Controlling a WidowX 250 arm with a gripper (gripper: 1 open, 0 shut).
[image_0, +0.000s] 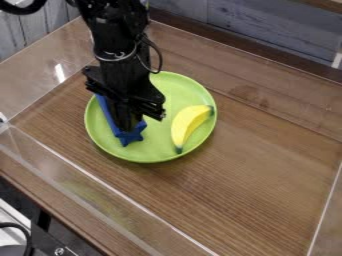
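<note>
My black gripper (126, 105) is low over the left part of a green plate (167, 150), in front of a blue object (128, 133) that lies on the plate and is partly hidden by it. Its fingertips are dark and small, and whether it holds anything is hard to make out. A yellow banana (190, 124) lies on the right side of the plate, apart from the gripper.
The wooden table (254, 180) is bare to the right of and behind the plate. A wall runs along the back, and a dark cable sits at the lower left corner.
</note>
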